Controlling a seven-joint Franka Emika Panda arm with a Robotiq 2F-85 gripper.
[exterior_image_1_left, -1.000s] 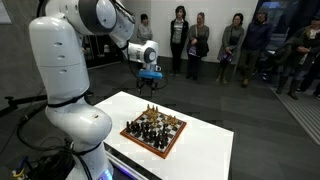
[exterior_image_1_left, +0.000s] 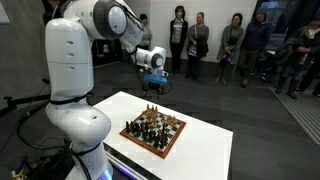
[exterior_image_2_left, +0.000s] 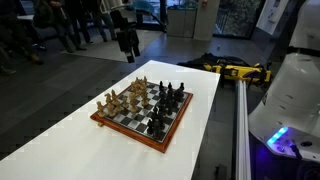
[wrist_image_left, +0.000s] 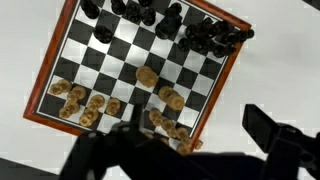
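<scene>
A chessboard with a brown wooden rim (exterior_image_1_left: 170, 146) (exterior_image_2_left: 122, 129) lies on the white table. Light wooden pieces (exterior_image_2_left: 112, 105) stand on one side of it and dark pieces (exterior_image_2_left: 155, 127) on the other. From above, two light pieces (wrist_image_left: 172, 98) stand forward of the rest near the middle, and dark pieces (wrist_image_left: 168, 26) crowd along the top and upper right. My gripper (exterior_image_1_left: 157, 90) hangs well above the table over the light side. Its black fingers are wide apart and nothing shows between them. The left finger hides part of the board's lower edge.
Bare white table (exterior_image_1_left: 205, 145) (exterior_image_2_left: 55, 155) surrounds the board, with wide free room to the side. Several people (exterior_image_1_left: 196, 38) stand behind the table at the back. A robot arm base (exterior_image_2_left: 290, 100) rises at the right in the second exterior view.
My gripper has shifted slightly to the right in the first exterior view, still high above the table. The board and its pieces look unchanged.
</scene>
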